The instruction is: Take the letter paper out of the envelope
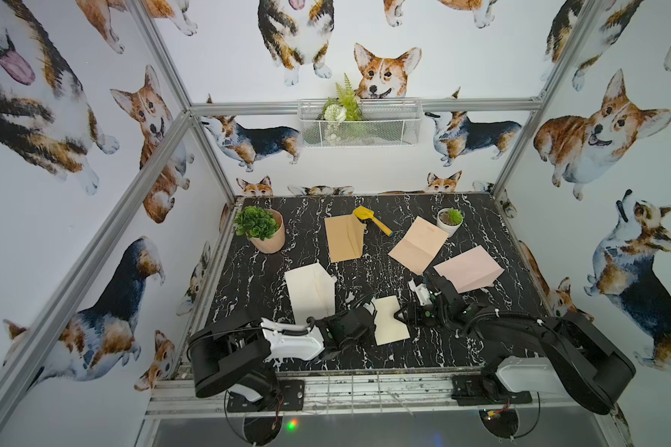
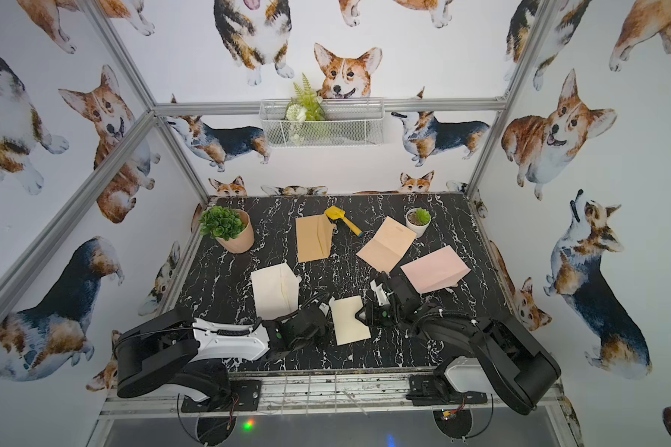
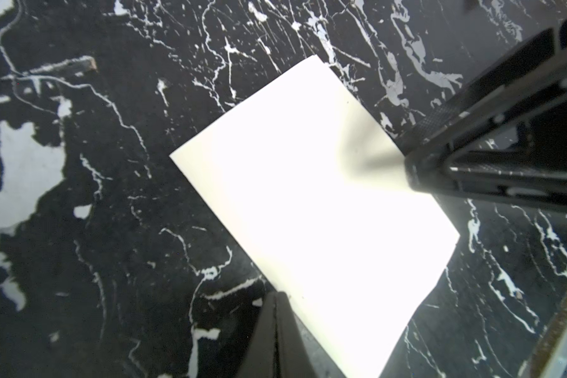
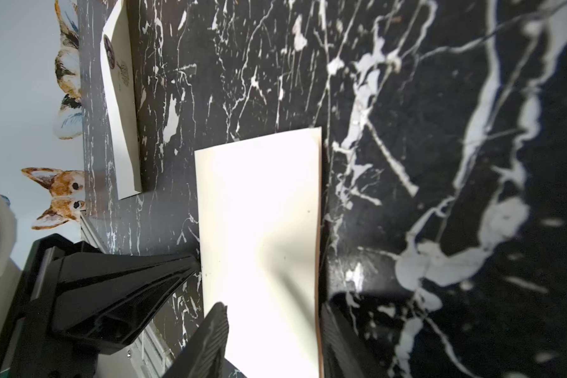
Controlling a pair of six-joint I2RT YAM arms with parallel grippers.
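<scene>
A cream rectangular paper piece (image 1: pixel 390 333) lies on the black marbled table between my grippers; whether it is a sheet or an envelope, I cannot tell. In the left wrist view, my left gripper is shut with its tips at the long edge of the cream piece. Nothing shows between them. My right gripper is open at the opposite side, with the cream piece lying across the gap between its fingers. Seen from the left wrist, a tip of the right gripper overlaps the piece's edge; contact is unclear.
A white envelope (image 1: pixel 305 287) lies to the left. Tan (image 1: pixel 339 240), peach (image 1: pixel 416 249) and pink (image 1: pixel 473 269) envelopes lie further back. A yellow scoop (image 1: pixel 380 225), a large potted plant (image 1: pixel 270 238) and a small one (image 1: pixel 447 227) stand or lie behind.
</scene>
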